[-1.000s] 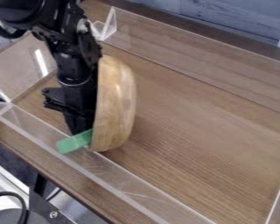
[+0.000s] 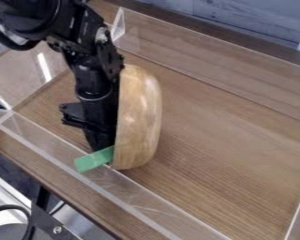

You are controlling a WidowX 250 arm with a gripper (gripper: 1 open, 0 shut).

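Note:
My black gripper (image 2: 97, 134) reaches down at the left-centre of the camera view, its lower end near the near clear wall of the tray. A light-brown wooden bowl (image 2: 139, 117) stands tipped up on its side against the gripper's right side. A green block (image 2: 91, 160) sticks out low at the fingertips toward the near wall. The fingers are mostly hidden behind these things, so whether they are closed on either cannot be made out.
The wooden tray floor (image 2: 221, 141) is bare across the middle and right. Clear plastic walls (image 2: 154, 208) edge it at the front and sides. A cable lies outside at the lower left.
The gripper, the brown object and the green block have shifted slightly right over the last second. The green block shows a little differently at the fingertips.

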